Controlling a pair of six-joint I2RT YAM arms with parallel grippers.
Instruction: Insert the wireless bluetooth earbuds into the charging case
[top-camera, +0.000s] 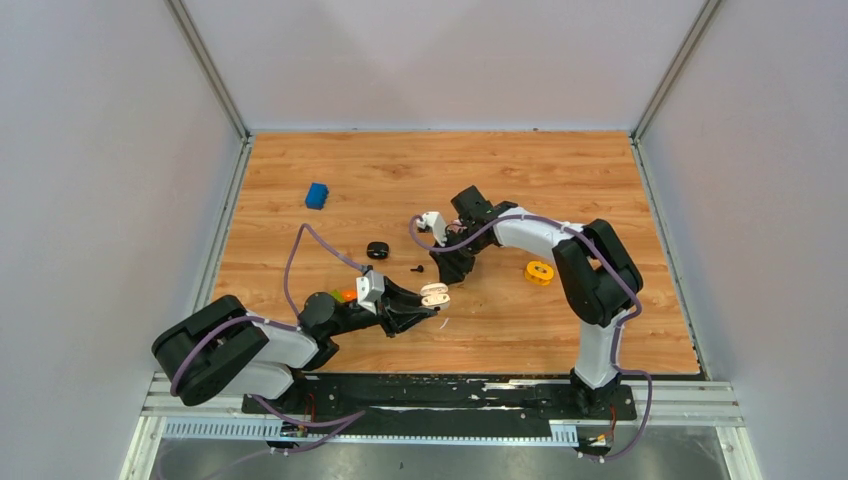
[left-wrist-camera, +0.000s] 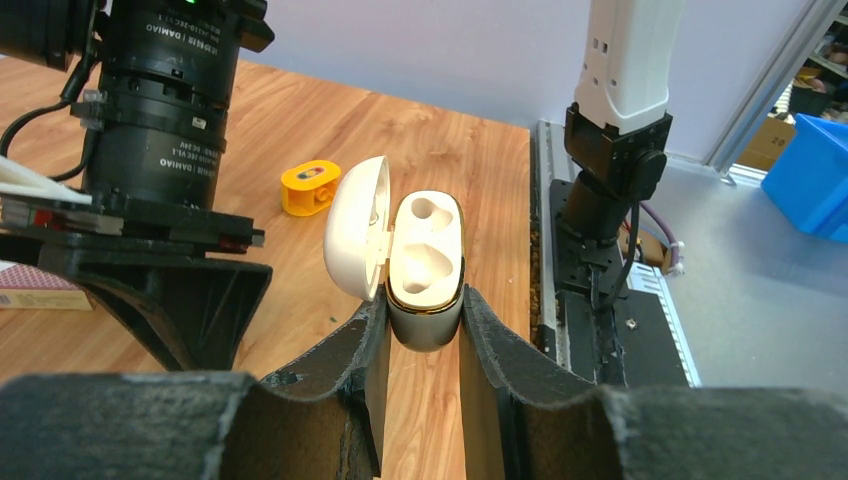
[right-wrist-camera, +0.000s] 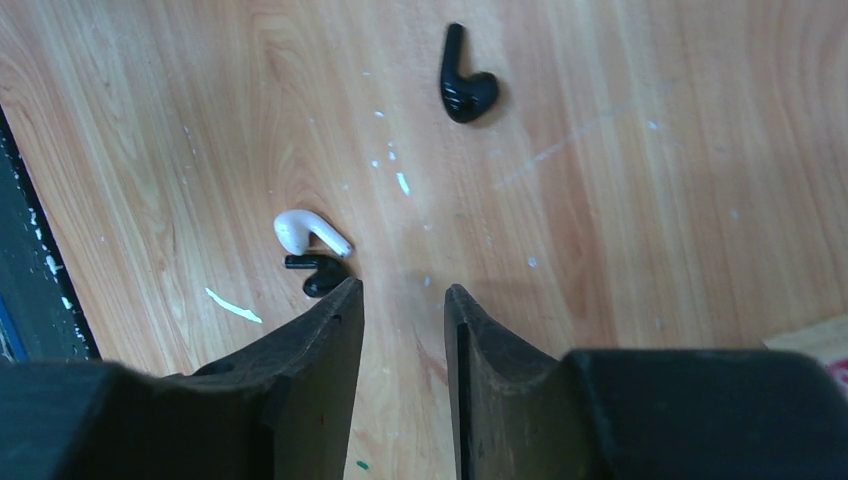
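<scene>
The white charging case (left-wrist-camera: 427, 255) is held with its lid (left-wrist-camera: 357, 228) swung open and both earbud wells empty; my left gripper is shut on its base. Lying on the wood, a white earbud (right-wrist-camera: 308, 232) is beside a black earbud (right-wrist-camera: 320, 274), close to the left fingertip in the right wrist view. Another black earbud (right-wrist-camera: 466, 90) sits farther up in that view. My right gripper is part open, pointing down, with bare table showing between its fingers. From above, the right gripper (top-camera: 456, 277) hangs just behind and right of the white case (top-camera: 436, 295).
A black case (top-camera: 378, 250) rests left of centre, a blue block (top-camera: 316, 196) at the back left, and a yellow object (top-camera: 540, 272) to the right. A pink box (left-wrist-camera: 42, 288) lies near the right gripper in the left wrist view. The back right of the table is clear.
</scene>
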